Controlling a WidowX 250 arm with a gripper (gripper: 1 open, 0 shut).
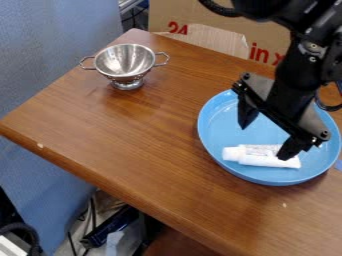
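My black gripper point(266, 134) is open over the right part of a blue plate point(218, 129), its two fingers apart, one toward the upper left and one lower at the right. A white tube point(247, 155) lies on the plate below the fingers, its right part close beneath the lower finger. I cannot tell whether the gripper touches it.
A steel colander point(126, 64) with two handles stands at the back left of the wooden table point(120, 140). A cardboard box point(187, 20) is behind. The table's left and centre are otherwise clear; a blue partition runs along the left.
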